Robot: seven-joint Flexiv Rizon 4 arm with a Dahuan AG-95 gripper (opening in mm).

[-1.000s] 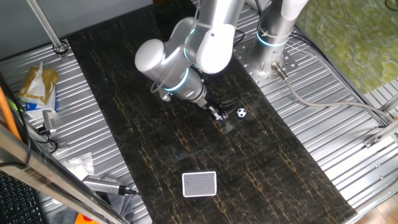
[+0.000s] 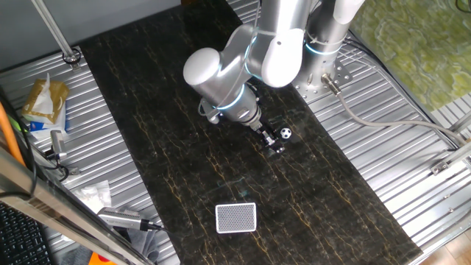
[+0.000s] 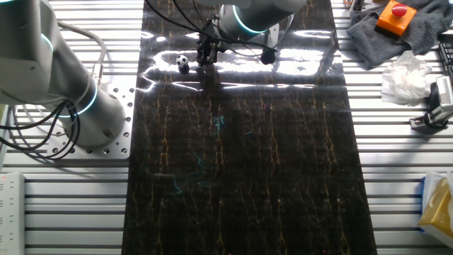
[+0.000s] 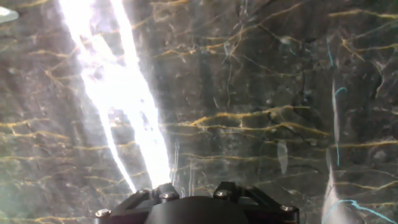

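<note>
A small black-and-white ball (image 2: pixel 285 133), patterned like a football, rests on the dark marbled table. My gripper (image 2: pixel 275 144) is low over the table right beside the ball; whether they touch cannot be told. From the opposite side, the ball (image 3: pixel 182 61) appears just left of the gripper (image 3: pixel 203 58), with a small gap between. The wrist view shows the gripper open, its two black fingers (image 4: pixel 165 190) well apart and only table between them. No ball can be made out there. A white mesh-bottomed basket (image 2: pixel 235 218) sits farther off, toward the lower part of exterior view 1.
The dark tabletop (image 2: pixel 169 147) is otherwise bare. Ribbed metal flanks it, with a tissue pack (image 2: pixel 45 101) and a grey device (image 2: pixel 121 218) on one side and the arm's base (image 2: pixel 324 77) on the other. Glare (image 4: pixel 118 87) washes out part of the wrist view.
The arm has swung to the right in exterior view 1, bringing the gripper close to the ball and slightly lower in the picture. Ball and basket have stayed put.
</note>
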